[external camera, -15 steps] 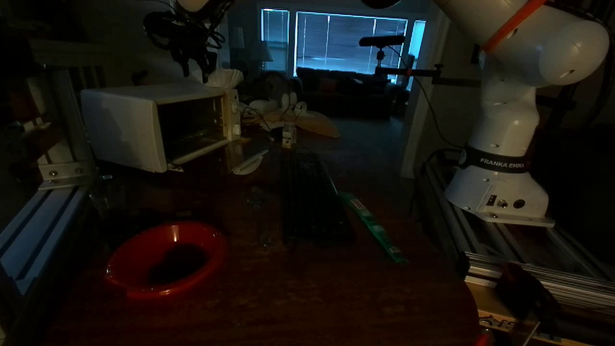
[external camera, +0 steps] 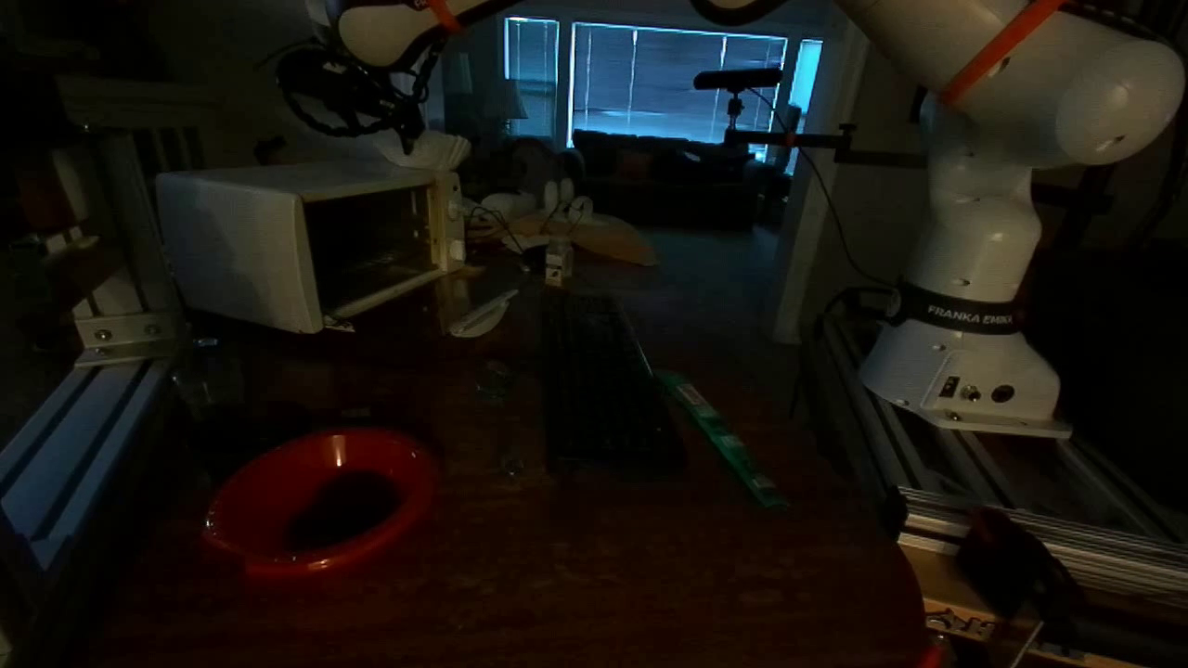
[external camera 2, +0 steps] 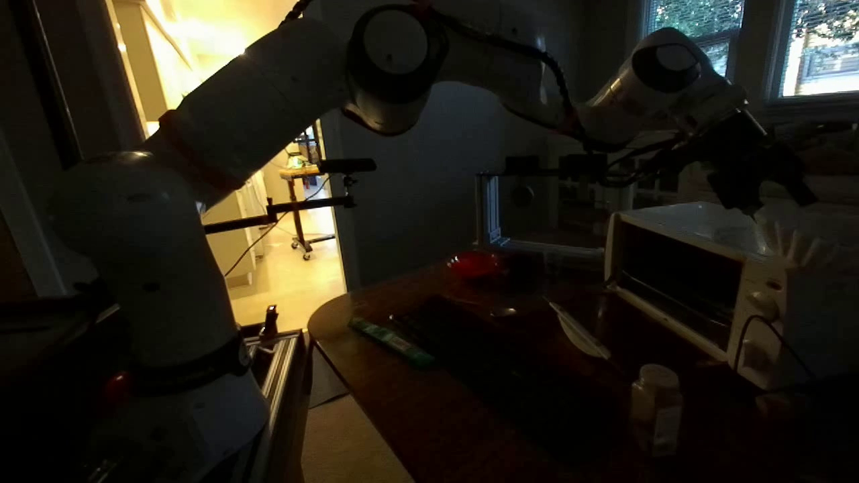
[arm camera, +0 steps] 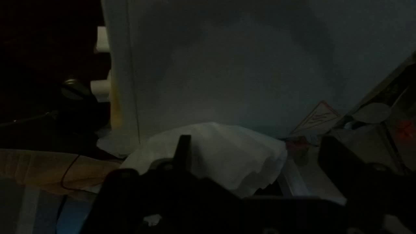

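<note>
Low over the back of a white toaster oven [external camera: 239,228], my gripper stands open. Its dark fingers [arm camera: 182,152] are well apart in the wrist view. A crumpled white cloth or paper [arm camera: 230,152] lies at the edge of the oven top, partly beneath the gripper and seen between the fingers. Whether they touch it cannot be made out. In the second exterior view the gripper [external camera 2: 782,208] hangs above the oven's control side, close over the pale cloth [external camera 2: 793,241]. The oven's front opening is dark inside.
On the table are a red bowl [external camera: 251,501] with something dark in it, a black keyboard [external camera: 601,384], a green packet [external camera: 724,440], a white dish-like piece [external camera: 484,317] and a clear bottle [external camera 2: 656,406]. Bare tabletop lies nearest the first exterior camera. The room is dim.
In the first exterior view the wrist has come lower and the gripper has tilted, its fingertips shifting a little to the right over the cloth. The table objects have stayed put.
</note>
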